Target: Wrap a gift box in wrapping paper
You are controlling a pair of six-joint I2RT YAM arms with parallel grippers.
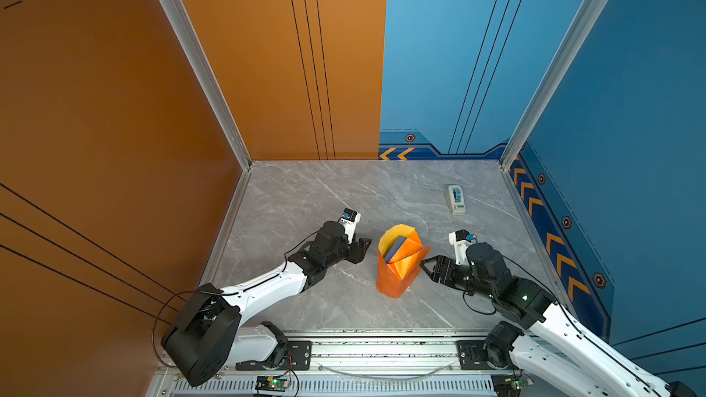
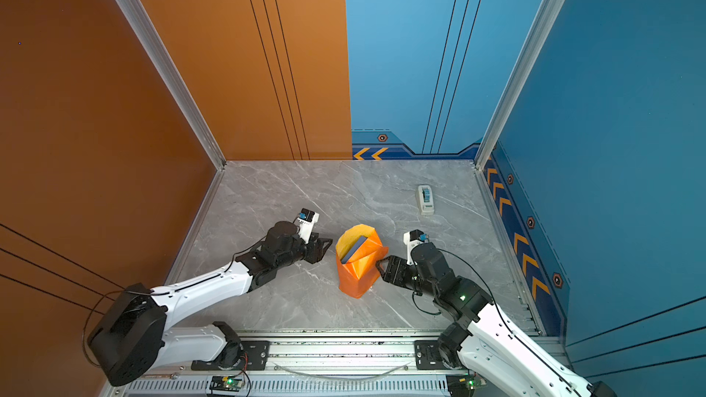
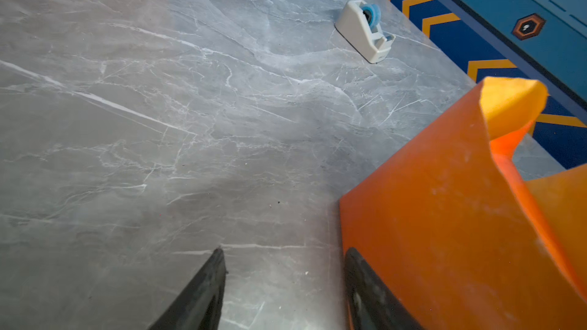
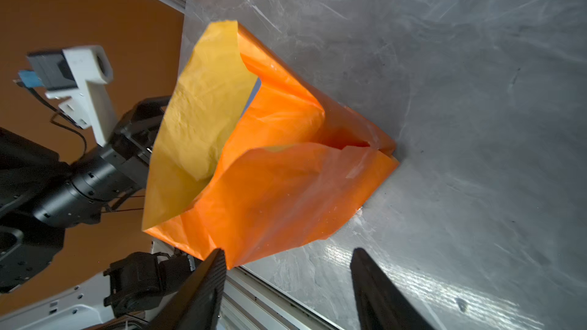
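Note:
Orange wrapping paper [image 1: 397,268], yellow on its inner side, stands upright in mid-table, its top flaps loose and folded partly inward. Inside it a dark blue-grey gift box [image 1: 395,248] shows at the top opening; the paper hides the rest. Left of the paper my left gripper is open, with bare table between its fingers; the right finger [image 3: 370,293] appears close to the orange wall. My right gripper stands open to the right of the paper, nothing between its fingers, and the front flap [image 4: 293,189] bulges towards it.
A white tape dispenser [image 1: 456,200] with blue tape stands at the back right. The table [image 1: 309,183] is clear behind and to the left of the paper. A metal rail [image 1: 382,349] runs along the front edge.

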